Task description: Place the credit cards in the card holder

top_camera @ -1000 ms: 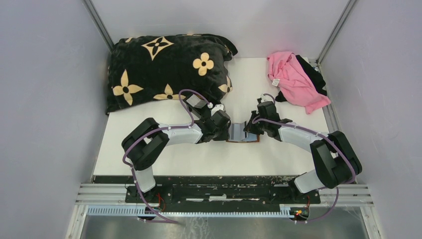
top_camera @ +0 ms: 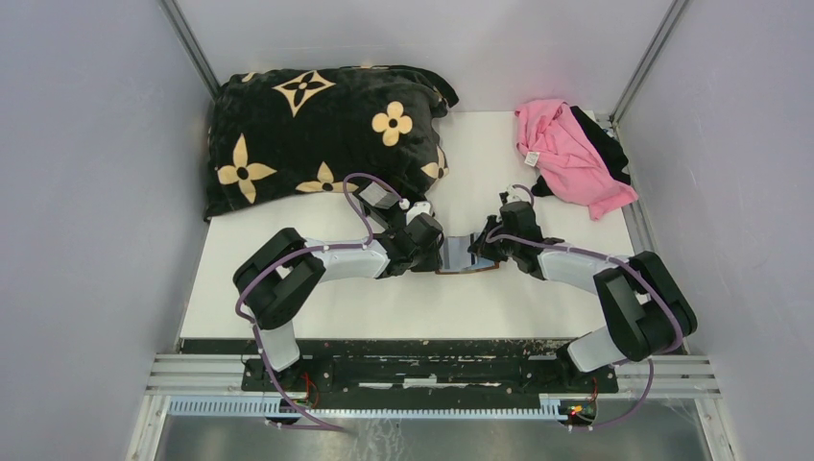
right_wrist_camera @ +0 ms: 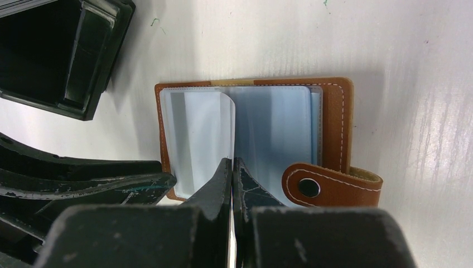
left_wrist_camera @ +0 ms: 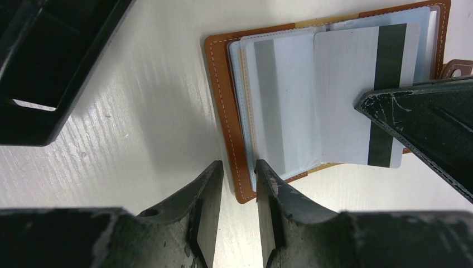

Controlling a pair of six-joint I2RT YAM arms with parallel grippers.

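The brown card holder (left_wrist_camera: 224, 111) lies open on the table, its clear sleeves (right_wrist_camera: 273, 128) spread. A white card with a dark stripe (left_wrist_camera: 340, 67) is held up over the sleeves in the left wrist view. My left gripper is part open at the holder's edge, one fingertip at the sleeve edges; whether anything is between is unclear. My right gripper is shut on the white card with the dark stripe, holding it up on edge over the middle of the holder.
A black container (right_wrist_camera: 67, 61) stands beside the holder, partly under the left arm. A patterned black cushion (top_camera: 317, 134) lies at the back left, a pink cloth (top_camera: 566, 154) at the back right. The front of the table (top_camera: 451, 312) is clear.
Both arms are nearly still in the top view, with at most a slight shift at the wrists over the holder.
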